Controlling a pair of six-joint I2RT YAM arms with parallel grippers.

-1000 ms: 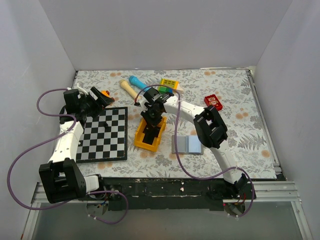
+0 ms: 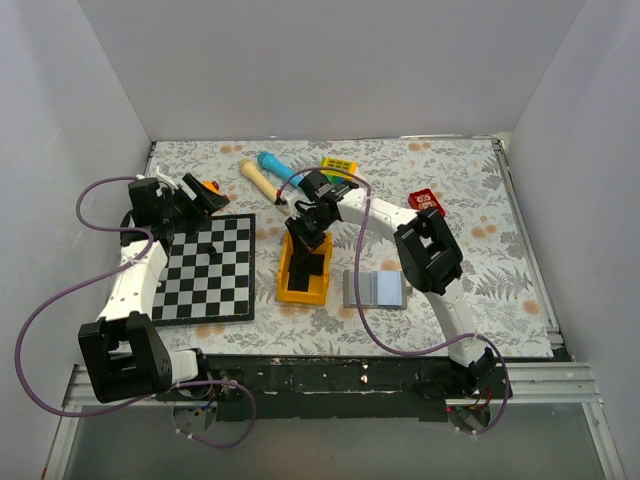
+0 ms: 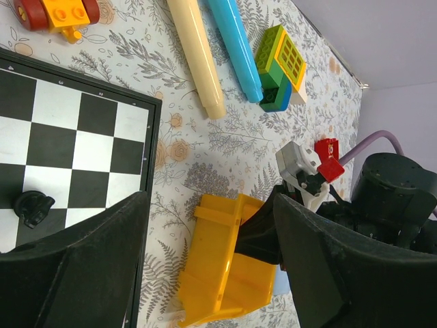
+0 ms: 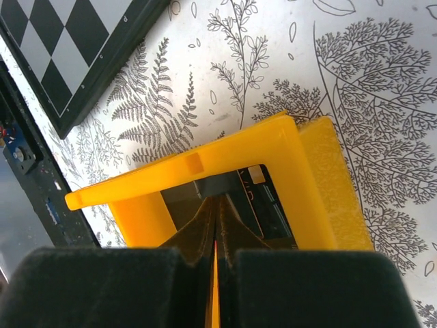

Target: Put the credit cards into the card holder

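Observation:
Two dark cards lie inside the orange box, overlapping, as the right wrist view shows. Over them my right gripper points down into the box, its fingers closed together with nothing between them. In the top view the box stands in the middle of the table, partly covered by the right gripper. The grey holder lies flat to the right of it, a pale blue panel on its right half. My left gripper hangs open and empty above the chessboard's top edge.
Left of the box is the chessboard with a small black piece. Behind are a beige stick, a blue stick and toy blocks. A red box sits farther right. The right side is otherwise clear.
The orange box has shifted to the right and turned straighter, with my right gripper inside it moving slightly right as well. The left arm has stayed still.

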